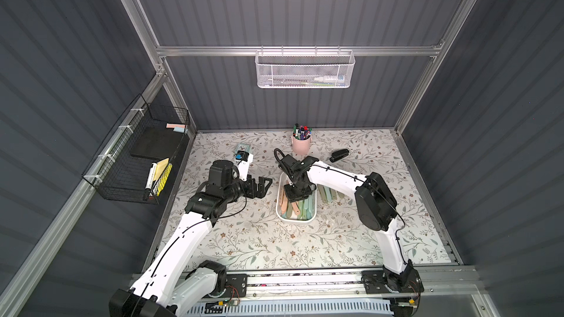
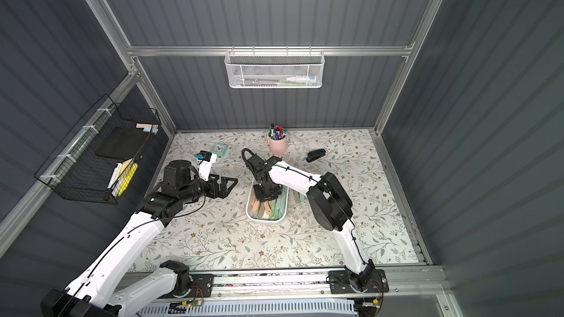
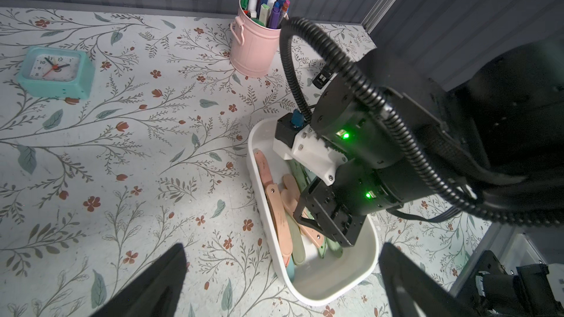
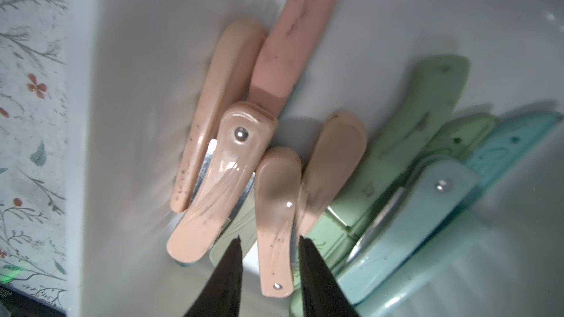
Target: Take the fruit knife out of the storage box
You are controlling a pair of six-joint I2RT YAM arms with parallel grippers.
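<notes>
The white storage box (image 3: 335,278) holds several folded fruit knives in pink, green and blue. My right gripper is down in it, its fingers closed around the lower part of a pink fruit knife (image 4: 276,193); whether the knife is lifted is hard to tell. A longer pink knife (image 4: 211,193) lies just left of it, green knives (image 4: 399,146) to the right. The right wrist hides much of the box in the other views. My left gripper (image 1: 263,186) stands open and empty over the table, left of the box.
A pink pen cup (image 1: 300,143) stands behind the box, a teal clock (image 3: 55,73) at back left, a black object (image 1: 339,154) at back right. More green items (image 1: 326,195) lie right of the box. A wire basket (image 1: 144,182) hangs on the left wall.
</notes>
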